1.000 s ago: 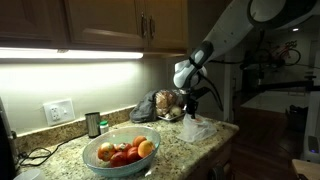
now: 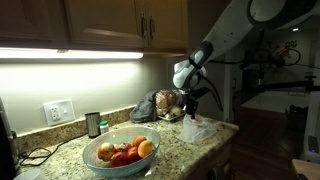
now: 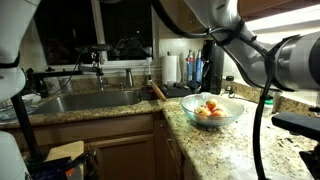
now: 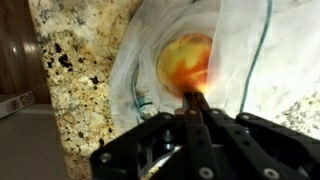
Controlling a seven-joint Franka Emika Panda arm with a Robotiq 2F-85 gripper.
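A red and yellow round fruit [image 4: 185, 63] lies inside a clear plastic bag [image 4: 230, 40] in the wrist view. My gripper is right at the fruit's lower edge, its dark fingertips close together. Whether they pinch any of the bag's film does not show clearly. From exterior view 1, the crumpled whitish bag [image 2: 198, 130] rests near the right end of the counter, with the gripper [image 2: 191, 108] just above it. The gripper itself is too small to read there as open or shut.
A large pale bowl [image 2: 103, 158] full of several fruits stands on the speckled counter [image 2: 180, 157], left of the bag. Behind the bag sit a dark bag [image 2: 145, 108] and a basket-like item [image 2: 167, 100]. The counter's front edge runs close to the bag.
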